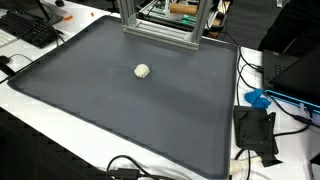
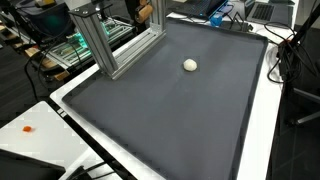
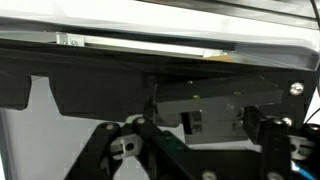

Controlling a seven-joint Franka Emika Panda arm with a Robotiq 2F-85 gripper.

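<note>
A small round cream-coloured object (image 1: pixel 141 71) lies alone on the grey board, also in the second exterior view as a pale disc (image 2: pixel 190 65). In the wrist view my gripper is open, its dark fingers spread left and right. Just ahead of them runs a black panel (image 3: pixel 100 94) along a metal frame. A blurred grey block-like shape (image 3: pixel 220 102) shows in front of the panel; whether it is a part or a reflection is unclear. Neither exterior view shows the gripper clearly.
At the board's far edge stands a metal frame (image 1: pixel 165 38). The grey board (image 1: pixel 110 105) is otherwise clear. A keyboard (image 1: pixel 30 29) sits at the left. To the right lie a blue item (image 1: pixel 257 98), a black item (image 1: pixel 255 132) and cables.
</note>
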